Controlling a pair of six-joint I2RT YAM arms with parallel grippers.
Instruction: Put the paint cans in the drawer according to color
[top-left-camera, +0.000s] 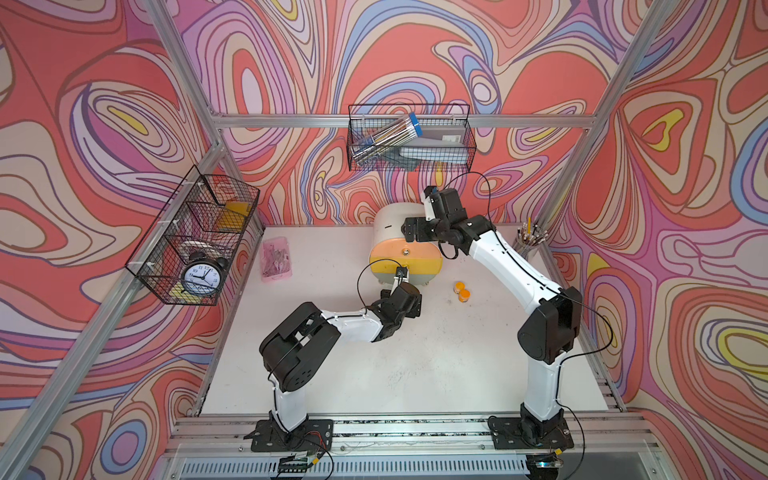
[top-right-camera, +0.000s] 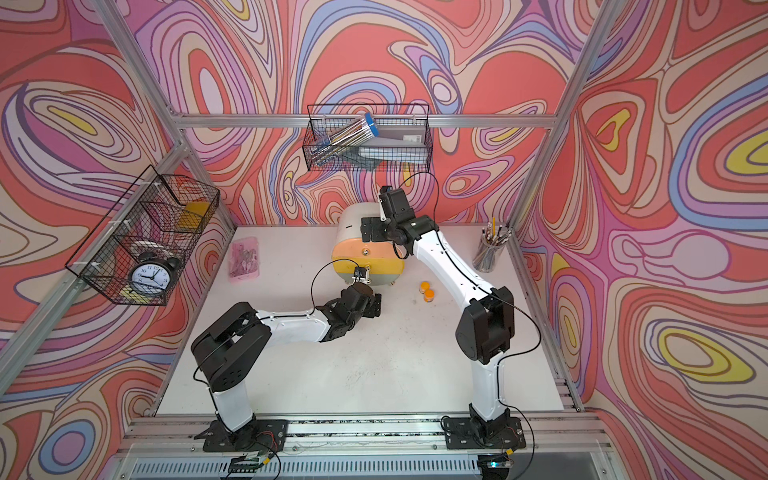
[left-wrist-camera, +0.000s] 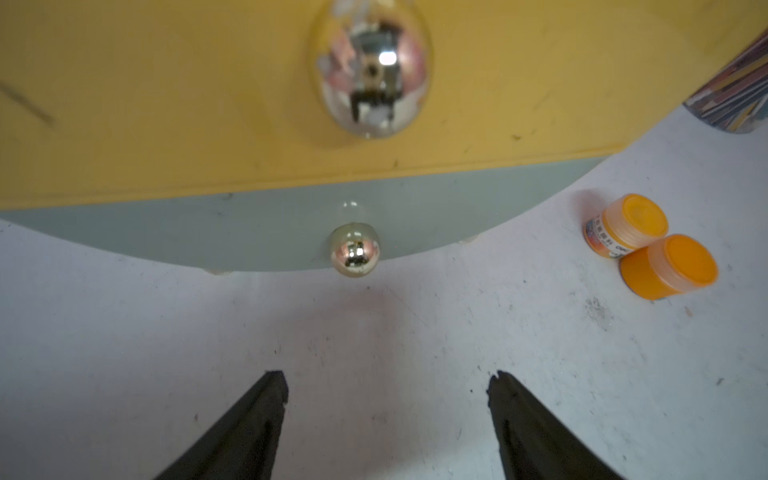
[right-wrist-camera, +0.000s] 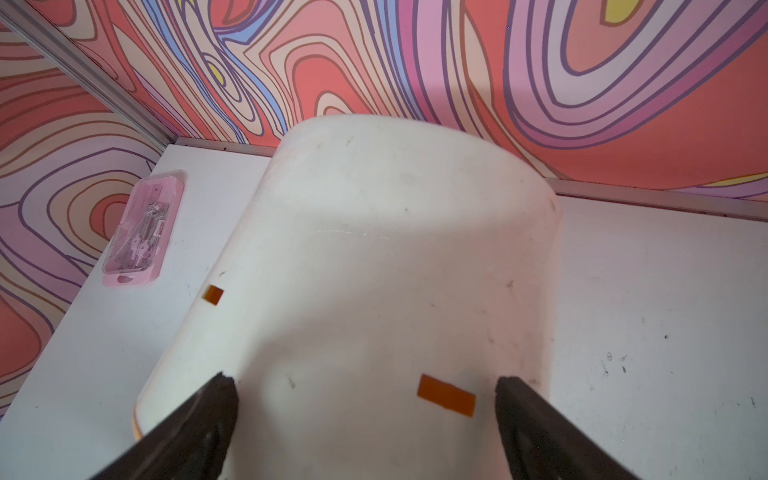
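Two orange paint cans, the nearer one (left-wrist-camera: 670, 266) and the farther one (left-wrist-camera: 623, 225), stand side by side on the table, right of the drawer cabinet (top-left-camera: 392, 217). The cabinet has a rounded white top, and its orange, yellow and grey drawer fronts look shut. In the left wrist view the yellow drawer (left-wrist-camera: 200, 104) fills the top; the grey drawer (left-wrist-camera: 184, 233) with its round metal knob (left-wrist-camera: 355, 249) lies below. My left gripper is partly open in front of the grey drawer, nothing between its fingers. My right gripper is open over the white top, empty.
A pink case (top-left-camera: 276, 260) lies at the back left and a brush holder (top-left-camera: 528, 237) stands at the back right. Wire baskets (top-left-camera: 192, 236) hang on the left and rear frame. The table's front and middle are clear.
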